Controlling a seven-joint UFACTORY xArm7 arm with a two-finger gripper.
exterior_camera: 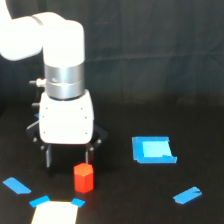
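Observation:
A small red block [84, 178] sits on the dark table at the lower left of the camera view. Higher in the picture, and set a little to the left of the block, hangs my white gripper [68, 158]. Its dark fingers are spread wide apart, with nothing visible between them. The right finger appears just above the block in the picture; whether they touch, I cannot tell. Against the black surface the fingertips are hard to make out.
To the right lies a pale blue square [156, 149] bordered with blue tape. Blue tape strips mark the table at the far left [16, 186] and lower right [187, 195]. A whitish square [54, 213] is cut off by the bottom edge. Between the block and the taped square, the table looks clear.

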